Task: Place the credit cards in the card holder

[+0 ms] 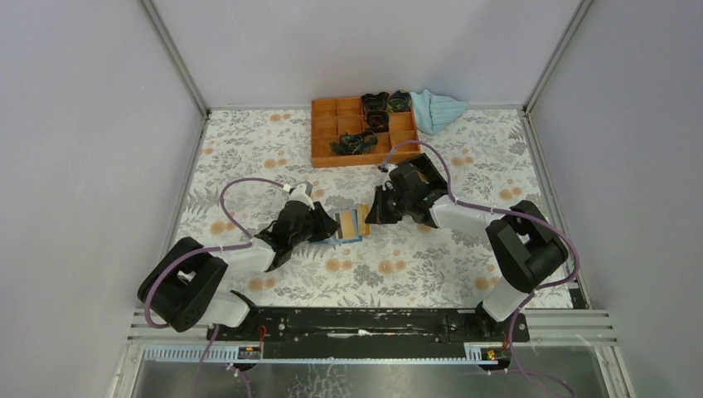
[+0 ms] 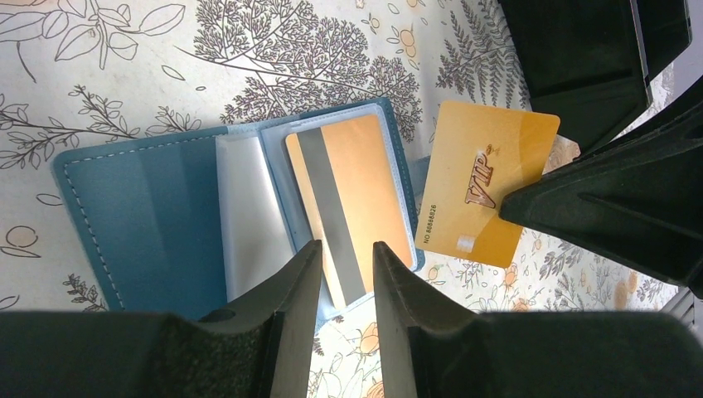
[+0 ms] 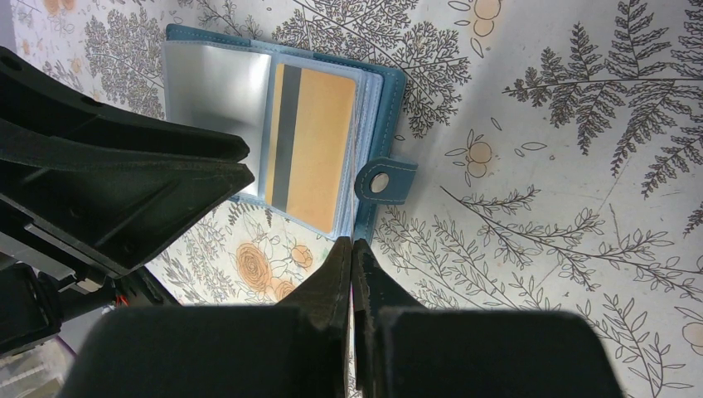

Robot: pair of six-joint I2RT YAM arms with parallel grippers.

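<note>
The blue card holder (image 2: 137, 224) lies unfolded on the table, a gold card with a grey stripe (image 2: 369, 182) in its clear sleeve. My right gripper is shut on a gold VIP card (image 2: 481, 178), held upright beside the holder's right edge in the left wrist view. From the right wrist that card shows only as a thin edge. My left gripper is part open over the sleeve's near end, a narrow gap between its fingertips; nothing shows held there. In the top view the left gripper (image 1: 334, 228) partly covers the holder (image 1: 349, 238).
Beyond the right gripper stands a black box (image 1: 429, 167). A brown divided tray (image 1: 323, 128) with dark items and a light-blue cloth (image 1: 437, 111) are at the back. The holder's snap strap (image 3: 390, 181) sticks out to its side. The table front is clear.
</note>
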